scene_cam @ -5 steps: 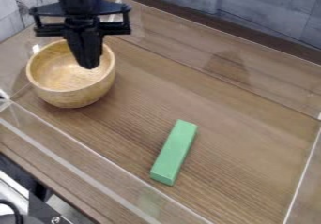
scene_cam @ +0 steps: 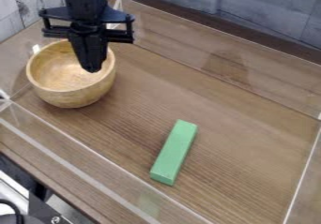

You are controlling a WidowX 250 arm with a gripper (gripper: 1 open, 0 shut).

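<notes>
My black gripper (scene_cam: 88, 57) points down over a tan bowl (scene_cam: 70, 87) at the upper left of the camera view, its tip over the bowl's inside. The fingertips look close together, with nothing visible between them. The gripper hides part of the bowl's back rim. A green bar (scene_cam: 175, 153) lies on the wooden table at the lower centre, well apart from the bowl.
The wooden table (scene_cam: 238, 106) is bare on the right and in the middle. A grey wall (scene_cam: 257, 12) runs along the back. Dark space and cables lie at the lower left beyond the table's edge.
The gripper's upper body has shifted and turned slightly, with its tip a little further right over the bowl. The bowl and green bar look unmoved.
</notes>
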